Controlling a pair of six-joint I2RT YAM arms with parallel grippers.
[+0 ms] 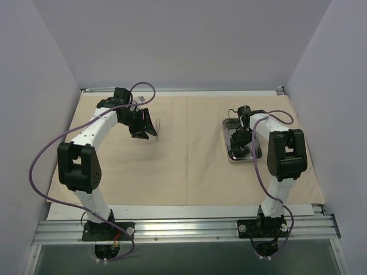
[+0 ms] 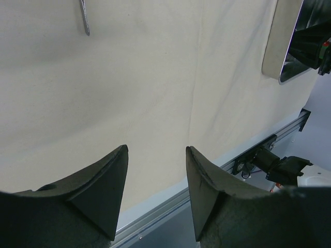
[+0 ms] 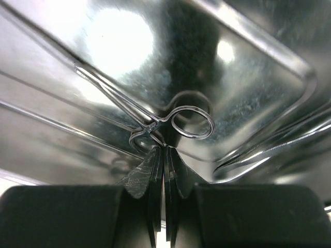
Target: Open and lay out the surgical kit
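Observation:
A metal tray (image 1: 241,158) lies on the cloth at the right, under my right arm. Inside, the right wrist view shows one scissor-like instrument with two ring handles (image 3: 192,134) and further curved instruments (image 3: 274,150) along one side. My right gripper is shut, its tips down at the scissor-like instrument; whether anything thin is between them is hard to tell. My left gripper stands open and empty above the cloth on the left. Thin instruments (image 1: 158,129) lie on the cloth beside it, one also in the left wrist view (image 2: 85,20).
The beige cloth (image 1: 195,172) is clear across the middle and lower left. Metal rails (image 1: 183,226) run along the front edge. Grey walls bound the sides and back.

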